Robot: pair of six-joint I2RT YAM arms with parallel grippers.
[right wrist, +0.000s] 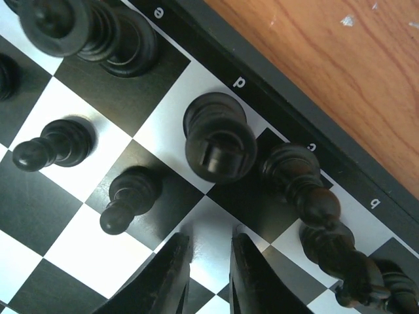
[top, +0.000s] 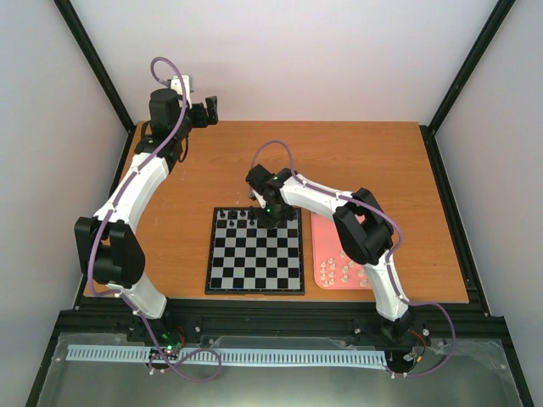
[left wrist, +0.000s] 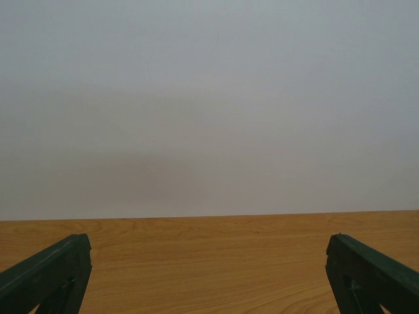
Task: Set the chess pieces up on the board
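Note:
The chessboard [top: 254,263] lies front-centre on the table, with black pieces along its far rows and the near rows bare. In the right wrist view, my right gripper is low over a light square on the second row, its fingers a little apart with only board visible between them. Beside it stand a black pawn [right wrist: 131,196] and, one square farther, another pawn [right wrist: 59,145]. Behind are a flat-topped piece [right wrist: 219,140] and a bishop-like piece [right wrist: 301,186]. My left gripper [top: 209,111] is high at the back left, fingers wide apart, empty.
A pink tray [top: 327,242] right of the board holds several pale pieces near its front; the right arm covers part of it. Tall black pieces [right wrist: 340,258] crowd the right finger's side. The table's back and left are clear.

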